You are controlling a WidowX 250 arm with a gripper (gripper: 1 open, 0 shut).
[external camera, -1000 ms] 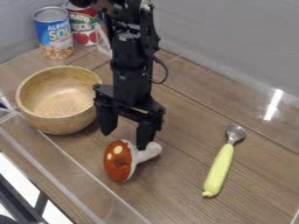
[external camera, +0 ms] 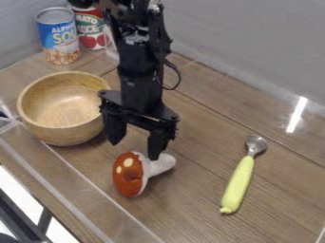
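Observation:
My black gripper hangs at the centre of the camera view, its two fingers apart and pointing down, open, just above a toy mushroom with a red, cream-spotted cap and white stem lying on its side. The right finger is close over the stem; whether it touches cannot be told. Left of the gripper sits an empty wooden bowl. On the right lies a utensil with a pale yellow-green handle and a metal head.
An Alpha soup can and a red tomato can stand at the back left against the wall. The wooden table is clear at back right. Its left front edge runs beside the bowl and mushroom.

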